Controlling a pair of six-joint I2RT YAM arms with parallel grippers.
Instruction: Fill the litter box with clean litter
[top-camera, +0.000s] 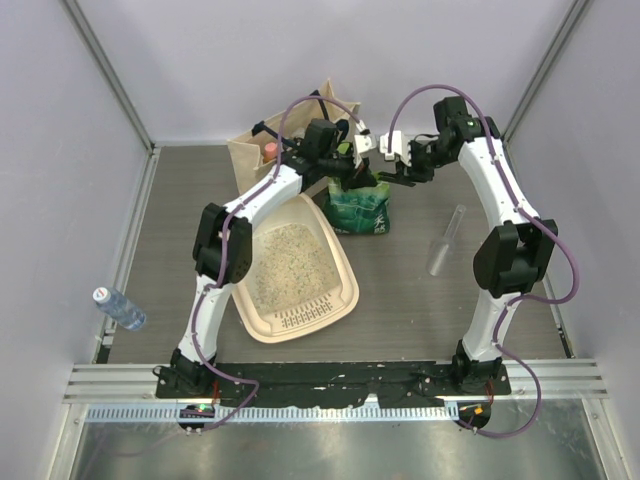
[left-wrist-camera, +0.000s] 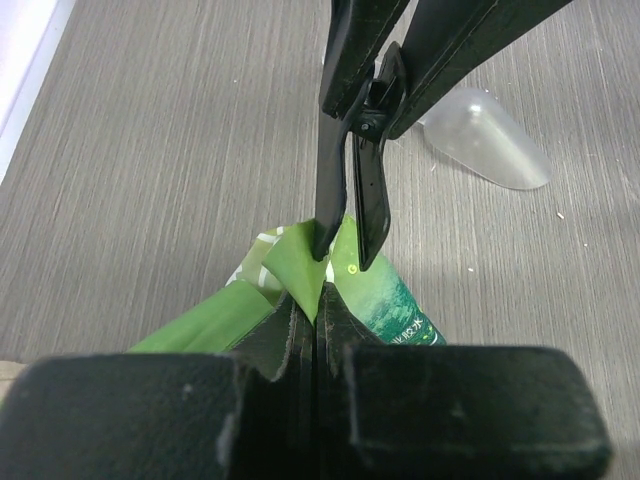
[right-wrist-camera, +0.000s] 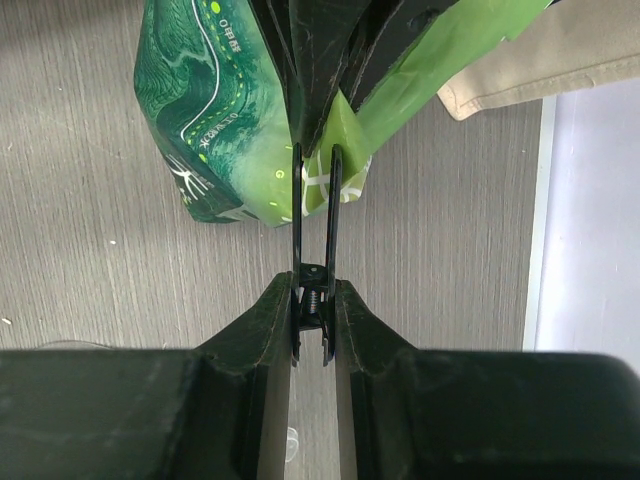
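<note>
A green litter bag (top-camera: 358, 212) stands on the table behind the litter box (top-camera: 347, 291), whose floor has a layer of pale litter (top-camera: 290, 265). My left gripper is shut on the green upper edge of the bag (left-wrist-camera: 385, 297). From the right, my right gripper reaches the same edge. Its narrow fingers (right-wrist-camera: 297, 190) stand a little apart, with a fold of the bag (right-wrist-camera: 225, 110) at their tips. Whether both fingers touch the fold I cannot tell. The bag's mouth is mostly hidden by the grippers in the top view.
A beige bin (top-camera: 246, 165) with items inside stands at the back left, close to the left arm. A clear scoop (top-camera: 442, 252) lies right of the bag. On the far left stands a water bottle (top-camera: 119, 308). Bare table surrounds the scoop.
</note>
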